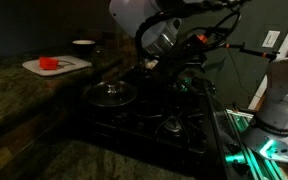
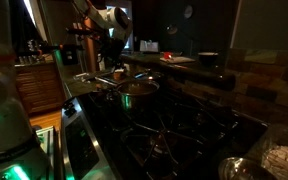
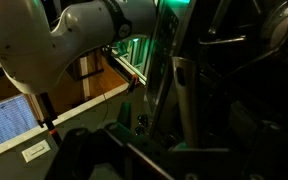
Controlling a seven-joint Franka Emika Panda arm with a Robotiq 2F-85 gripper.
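Observation:
A dark round pan (image 1: 110,94) rests on the black stove (image 1: 149,124); the other outside view shows the same pan (image 2: 137,88) near the counter. My gripper (image 1: 170,72) hangs over the stove, to the right of that pan, dark against a dark background. By the look of the wrist view, its fingers stand apart at the bottom of the picture, with nothing clearly gripped. A long metallic bar (image 3: 187,100), perhaps a handle, runs down toward them. Whether it lies between the fingers or beyond them cannot be told in this light.
On the counter (image 1: 14,98) are a white board (image 1: 56,66) bearing a red object (image 1: 49,63) and a dark pot (image 1: 84,43). A metal bowl or pan (image 2: 244,168) stands at the stove's other end. Much of the stove top between the pans looks free.

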